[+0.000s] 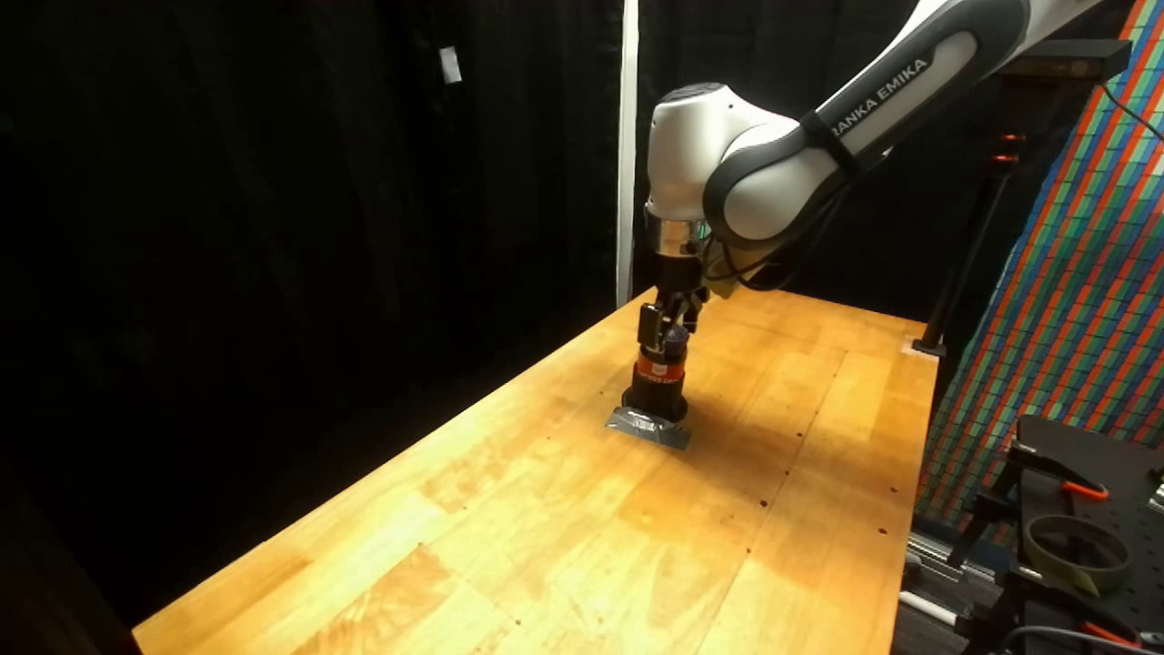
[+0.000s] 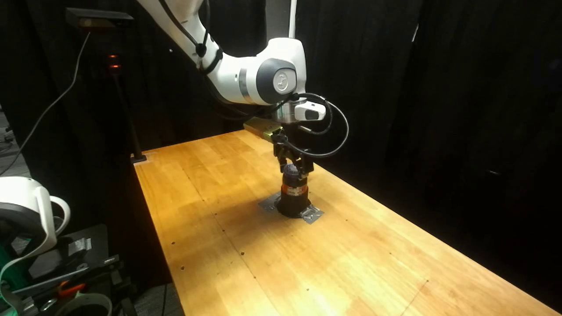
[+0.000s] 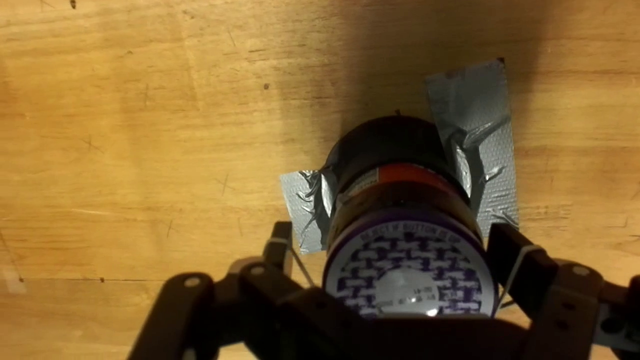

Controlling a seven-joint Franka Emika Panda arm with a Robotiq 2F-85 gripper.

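Note:
A jar with a dark body, an orange label [image 1: 660, 370] and a purple-and-white patterned lid [image 3: 414, 270] stands upright in a black round holder [image 2: 293, 206]. Grey tape [image 3: 474, 120] fixes the holder to the wooden table. From above, my gripper straddles the lid with its fingers apart. In the wrist view a clear gap shows between the left finger and the lid, while the right finger lies close against the lid's edge; whether it touches, I cannot tell. The gripper points nearly straight down.
The wooden table [image 1: 524, 524] is otherwise bare around the holder. Dark curtains hang behind it. A thin post [image 1: 960, 251] stands at the table's far corner. Beside the table, a black cart [image 1: 1091, 469] carries clamps and a tape roll [image 1: 1078, 551].

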